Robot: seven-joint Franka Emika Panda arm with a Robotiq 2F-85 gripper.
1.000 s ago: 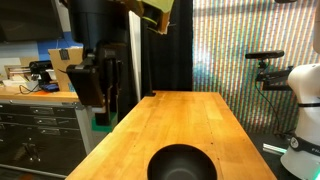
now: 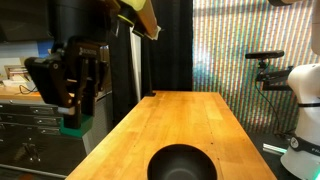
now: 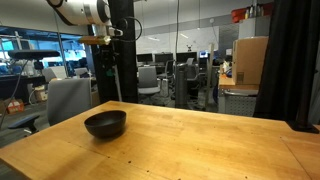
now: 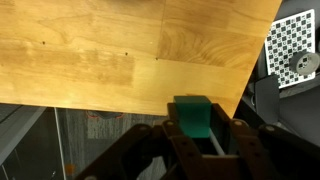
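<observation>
A green block (image 4: 193, 116) sits between the fingers of my gripper in the wrist view, which is shut on it. From the first exterior view, the same green block (image 2: 76, 126) shows below the dark gripper (image 2: 82, 108), high at the left, over or just past the table's left edge. A black bowl (image 2: 181, 163) stands upright on the wooden table, to the right of and apart from the gripper. The second exterior view has the bowl (image 3: 106, 124) near the table's left side, with the gripper (image 3: 110, 68) raised above and behind it.
The wooden table (image 2: 180, 118) is bare around the bowl. Beyond its left edge stand dark drawers (image 2: 38, 135). In the wrist view the table's edge (image 4: 120, 108) runs just before the gripper. An office chair (image 3: 69, 99) stands beside the table.
The bowl stays where it was.
</observation>
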